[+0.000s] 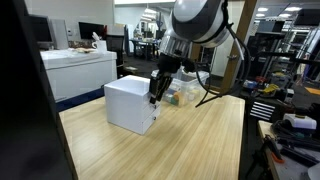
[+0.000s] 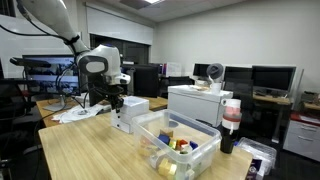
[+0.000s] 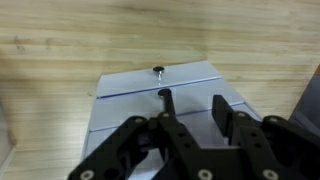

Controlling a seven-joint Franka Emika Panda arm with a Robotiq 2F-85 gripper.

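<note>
A small white drawer box [image 1: 128, 104] stands on the wooden table, with my gripper [image 1: 155, 98] close against its front edge. From above, three drawer fronts show in the wrist view, all of them shut. A dark round knob [image 3: 158, 70] sits on the outermost front, and another knob [image 3: 164, 94] is right by one fingertip. Black fingers of my gripper stand apart, with a gap between them over the white surface. Whether a finger touches the nearer knob, I cannot tell. In exterior view 2 the gripper [image 2: 117, 106] is beside the box [image 2: 128, 114].
A clear-walled bin [image 2: 180, 137] with colourful items stands near the box. Beyond it are a striped stack of cups or rolls [image 2: 231, 114] and a small clear container [image 2: 263, 157]. The wooden table [image 1: 165, 150] is clear in front of the drawers.
</note>
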